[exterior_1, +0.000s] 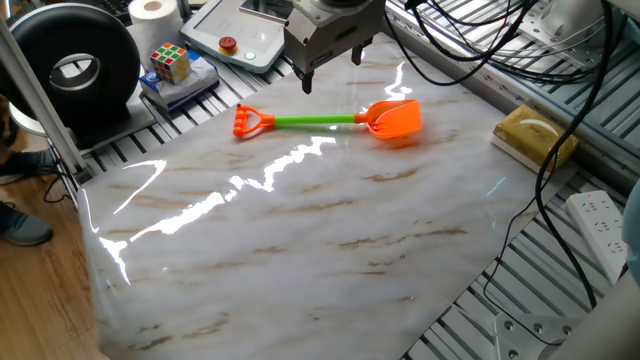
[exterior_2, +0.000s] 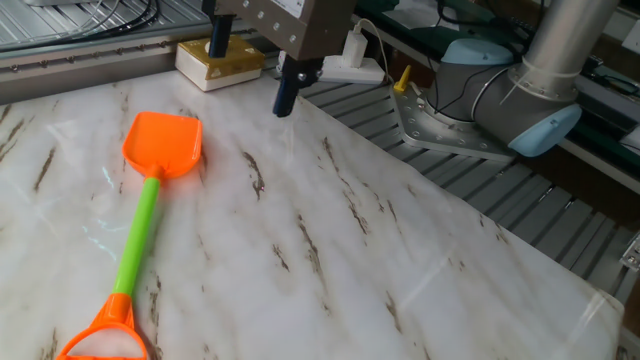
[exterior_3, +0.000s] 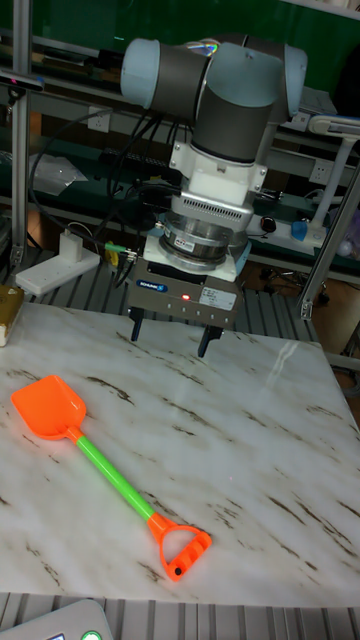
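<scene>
A toy shovel (exterior_1: 310, 120) lies flat on the marble-patterned table (exterior_1: 290, 250), with an orange scoop (exterior_2: 163, 143), a green shaft (exterior_3: 117, 476) and an orange loop handle. My gripper (exterior_1: 332, 72) hangs above the far side of the table, behind the shovel as the first exterior view sees it. The two dark fingers stand wide apart, and the gap between them is empty. In the third exterior view the gripper (exterior_3: 169, 341) points straight down, clear of the shovel and to the right of its scoop. Gripper and shovel do not touch.
A yellow-topped box (exterior_1: 534, 138) sits at the table's edge, near a white power strip (exterior_1: 597, 232). A Rubik's cube (exterior_1: 170, 62) rests on a blue box (exterior_1: 180, 88) off the table. Cables hang over one corner. Most of the tabletop is bare.
</scene>
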